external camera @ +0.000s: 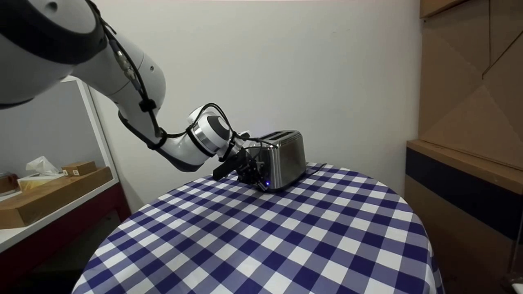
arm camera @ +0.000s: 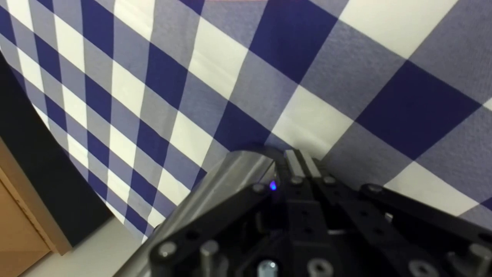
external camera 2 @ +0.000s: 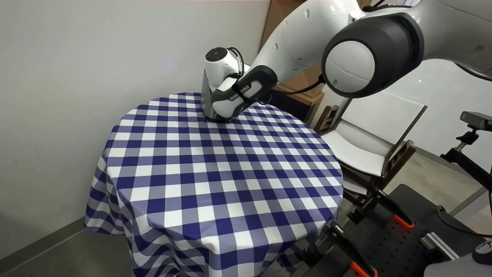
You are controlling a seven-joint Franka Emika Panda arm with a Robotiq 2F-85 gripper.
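Observation:
A silver two-slot toaster (external camera: pixel 290 159) stands on the checked tablecloth, close to the wall. Low at its control end is my gripper (external camera: pixel 263 186), shut, its fingertips near the toaster's lower corner. A small blue light glows right beside the fingers. In the wrist view my gripper has its two fingers side by side with nothing showing between them. Just left of them runs the toaster's shiny edge (arm camera: pixel 230 180). Whether the fingertips touch the toaster's face I cannot tell. From the second exterior side, my arm hides most of the toaster (external camera 2: pixel 206 99).
The blue and white checked tablecloth (external camera: pixel 274 235) is otherwise bare, with wide free room in front. A power cord (external camera: pixel 317 169) trails behind the toaster. The wall (external camera: pixel 343 88) rises close behind, and a chair (external camera 2: pixel 359 147) stands beyond the table.

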